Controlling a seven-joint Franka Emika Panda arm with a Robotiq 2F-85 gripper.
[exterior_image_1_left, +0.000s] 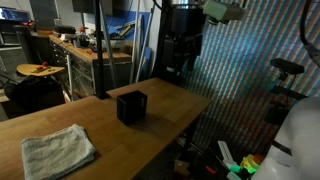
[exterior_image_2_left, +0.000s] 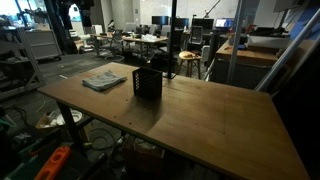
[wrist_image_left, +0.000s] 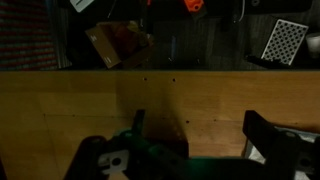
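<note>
A black open-topped box (exterior_image_1_left: 131, 107) stands on the wooden table (exterior_image_1_left: 165, 130); exterior view 2 shows the same box (exterior_image_2_left: 148, 84) with its mesh-like side. A folded grey cloth (exterior_image_1_left: 57, 152) lies flat on the table, apart from the box. High over the table's right side hangs my gripper (exterior_image_1_left: 181, 58), clear of both things. From the wrist view my gripper is open, its dark fingers (wrist_image_left: 262, 130) spread wide. Part of a pale patterned thing shows by the right finger, perhaps the cloth. The lower middle there is too dark to make out.
Bare tabletop (exterior_image_2_left: 220, 115) stretches wide on one side of the box. Beyond the table edge, the wrist view shows a cardboard box (wrist_image_left: 118, 42) and other clutter on the floor. A thin dark post (exterior_image_1_left: 98, 50) rises behind the table.
</note>
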